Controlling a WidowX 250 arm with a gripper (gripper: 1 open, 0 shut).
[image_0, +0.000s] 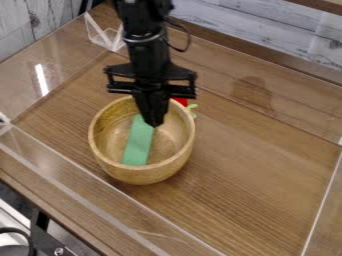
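My black gripper hangs over the back part of a wooden bowl, its tip at about rim height. It is shut, with nothing seen between its fingers. A green oblong object lies inside the bowl, just below and left of the gripper's tip. A small red object with a pale green part lies behind the bowl on the right, partly hidden by the gripper.
The wooden table is otherwise clear to the right of the bowl and at the back. At the left edge are a white grooved panel and some pale items. A dark gap with a cable shows at the lower left.
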